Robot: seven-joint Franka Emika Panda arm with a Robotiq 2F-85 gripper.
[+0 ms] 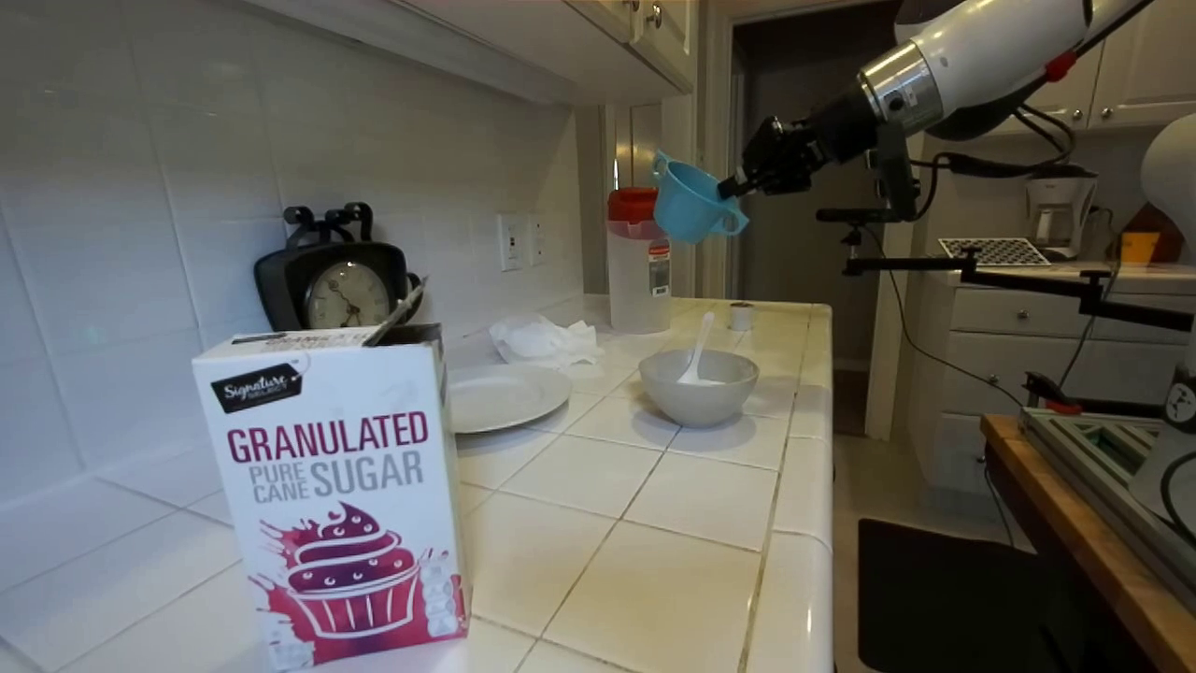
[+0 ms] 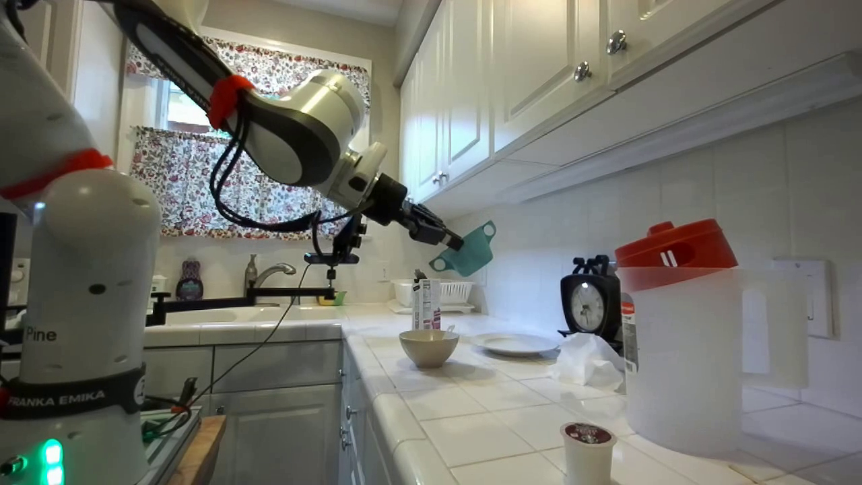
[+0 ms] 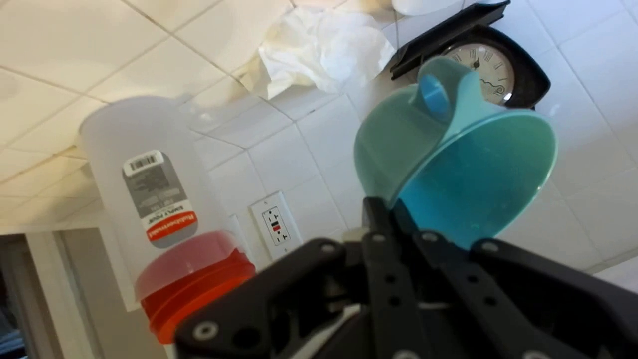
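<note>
High over the counter, my gripper is shut on the rim of a blue two-handled cup [image 3: 389,140]. The cup [image 1: 690,202] hangs tilted, its mouth turned toward exterior view 1's camera side and the arm. Its interior, as far as the wrist view shows, looks empty. Below the cup in both exterior views stands a grey bowl [image 1: 701,393] with a white spoon [image 1: 701,346] leaning in it; the bowl's contents are hard to make out.
A sugar box [image 1: 336,494], a white plate [image 1: 510,398], crumpled paper [image 1: 544,338] and a black clock-faced scale [image 1: 348,286] sit along the counter. The red-lidded container [image 2: 683,356] and a small pod [image 2: 588,453] stand at the far end. Cabinets [image 2: 517,73] overhang the wall side.
</note>
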